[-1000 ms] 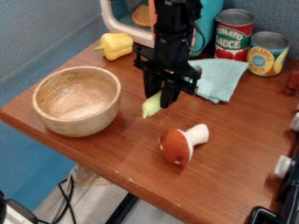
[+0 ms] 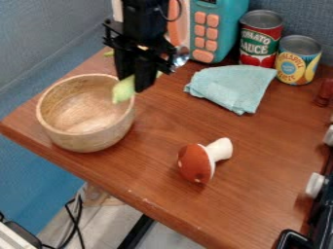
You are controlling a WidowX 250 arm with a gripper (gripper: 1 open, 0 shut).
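Observation:
My black gripper [image 2: 130, 73] hangs over the back right rim of a wooden bowl [image 2: 81, 133], shut on a pale green elongated object [image 2: 123, 89] that hangs tilted from its fingers. A red-and-white toy mushroom [image 2: 200, 161] lies on the wooden table [image 2: 182, 214], right of and below the bowl.
A light blue cloth [image 2: 229, 88], a tomato sauce can [image 2: 260, 39], a second can [image 2: 298, 60] and a teal toy [image 2: 209, 29] stand or lie at the back. A small red item [image 2: 325, 92] and black equipment [image 2: 306, 233] are at the right edge.
My gripper has moved left and up with the green object, from the table's middle to over the bowl's rim. The yellow item at the back left is now mostly hidden behind it.

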